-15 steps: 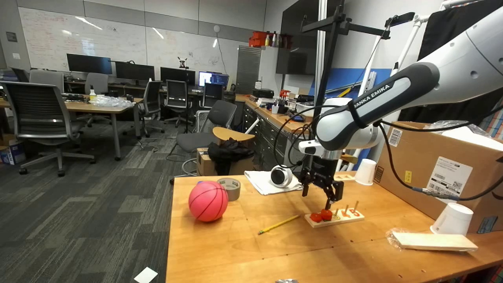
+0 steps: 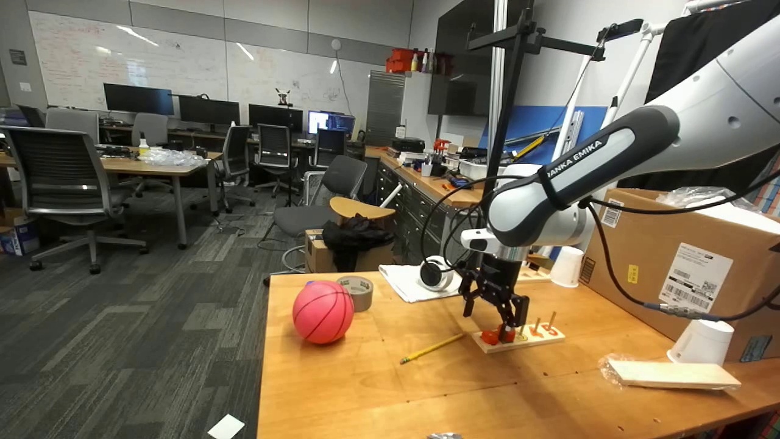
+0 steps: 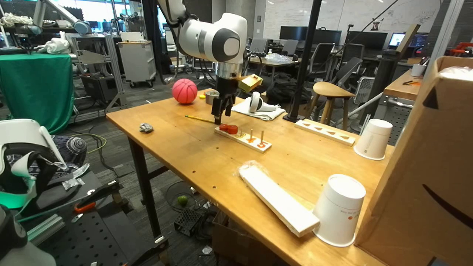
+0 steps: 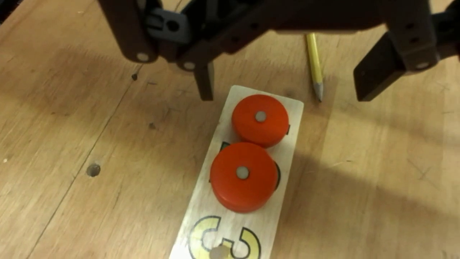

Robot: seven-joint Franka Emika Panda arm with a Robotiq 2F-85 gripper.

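Observation:
A pale wooden peg board [image 4: 254, 224] printed with numbers lies flat on the table. Two red discs [image 4: 244, 190] are threaded on its first two pegs, side by side at one end. Over that end hovers my gripper, open, its fingers [image 4: 203, 82] spread wider than the board with nothing held. From the first exterior view the gripper [image 2: 487, 322] is low, one finger overlapping the discs in the picture. The second exterior view shows bare pegs on the rest of the board [image 3: 241, 139].
A yellow pencil [image 4: 315, 64] lies close to the board's end. Farther off are a pink ball [image 2: 323, 312], tape roll [image 2: 356, 291], headset on a white cloth [image 2: 409, 286], a wrapped wooden block [image 3: 277, 199] and white cups [image 3: 340, 208]. The table's front middle is clear.
My gripper has come down and slightly left in the first exterior view, closer to the discs. The board, discs and pencil look unmoved.

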